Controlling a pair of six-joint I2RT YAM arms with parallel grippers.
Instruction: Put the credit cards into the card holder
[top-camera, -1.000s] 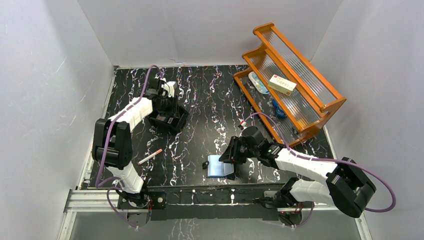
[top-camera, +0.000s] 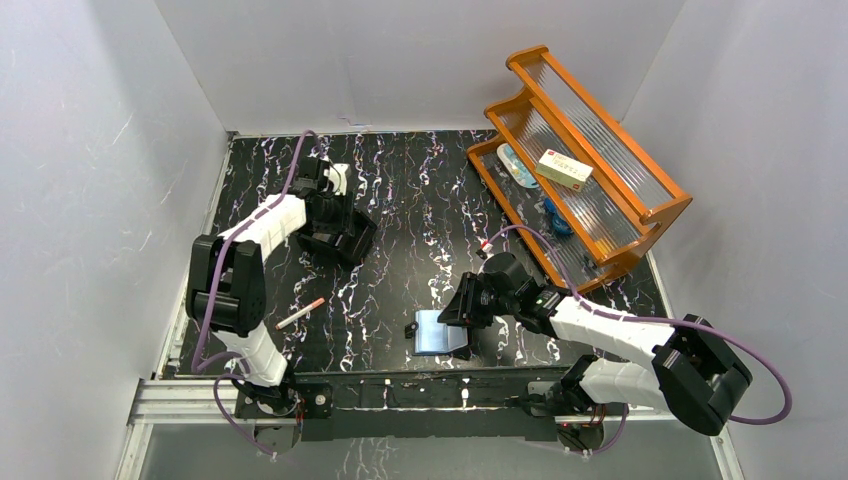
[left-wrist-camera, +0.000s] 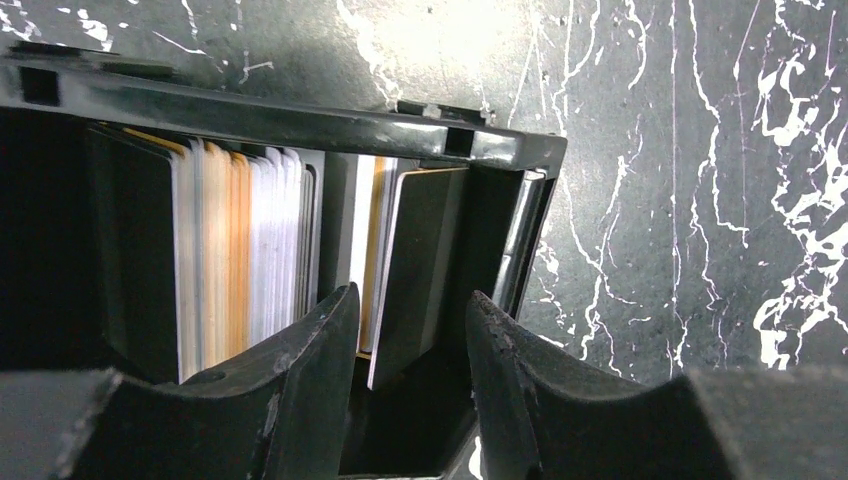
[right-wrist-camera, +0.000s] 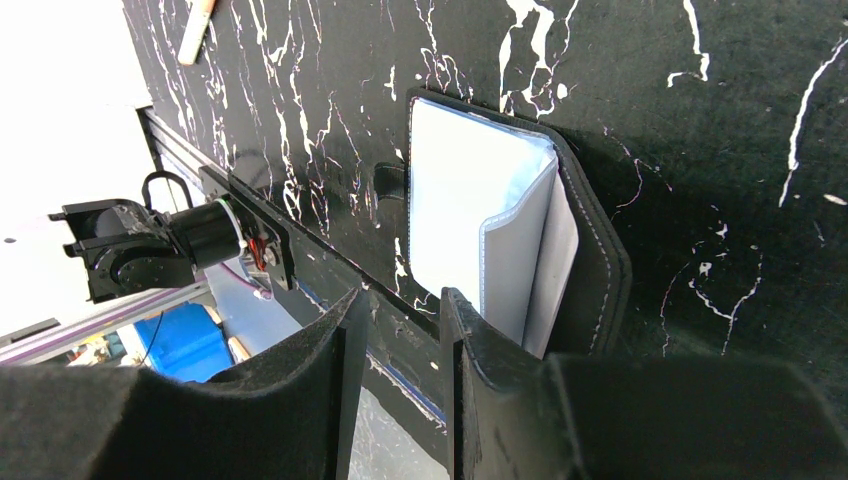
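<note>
Inside a black box (left-wrist-camera: 300, 118) credit cards stand on edge in a row, with a dark card (left-wrist-camera: 420, 250) leaning apart at the right end. My left gripper is over this box, its fingers parted on either side of that dark card's lower part; gaps show beside the card. The card holder (right-wrist-camera: 598, 265) lies unfolded at the table's front edge, its pale sleeves (right-wrist-camera: 470, 180) showing and some of them lifted. At its near side, my right gripper has its fingers apart and no sleeve visible between them.
An orange-and-white marker (top-camera: 300, 313) lies on the table at front left. On the right, a tilted wooden rack (top-camera: 590, 170) bears a small box (top-camera: 564, 170). Between the black box and the rack, the table is clear.
Over the black box, my left gripper has shifted and turned very slightly. The right arm and the card holder look unmoved.
</note>
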